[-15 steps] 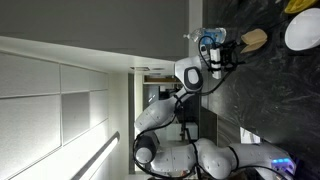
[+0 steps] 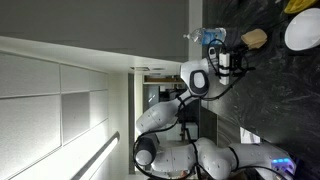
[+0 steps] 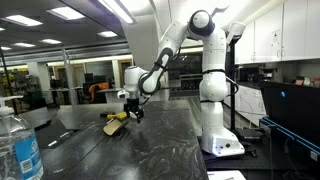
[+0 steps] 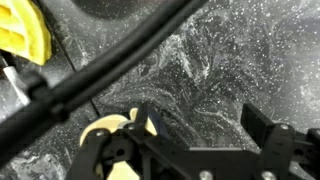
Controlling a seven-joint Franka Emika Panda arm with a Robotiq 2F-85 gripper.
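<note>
My gripper stands open above the dark speckled table, with only bare tabletop showing between its fingers. In the wrist view, part of a tan piece (image 4: 107, 123) shows beside the left finger, mostly hidden by the gripper. A yellow waffle-textured thing (image 4: 30, 32) lies at the upper left of that view. From the first exterior view, the gripper (image 2: 243, 69) is close to a tan wooden-looking piece (image 2: 254, 39) but apart from it. The second exterior view has the gripper (image 3: 133, 113) over the table, near the tan piece (image 3: 115, 126).
A clear bottle with a blue label (image 3: 27, 157) stands at the table's near left. A white plate (image 2: 303, 30) and a yellow item (image 2: 298, 5) lie beyond the tan piece. A thick black cable (image 4: 110, 65) crosses the wrist view. Much of the dark table (image 2: 275, 100) is clear.
In the first exterior view the gripper has shifted right and slightly down the picture, away from the bottle. The tan piece and plate have stayed put.
</note>
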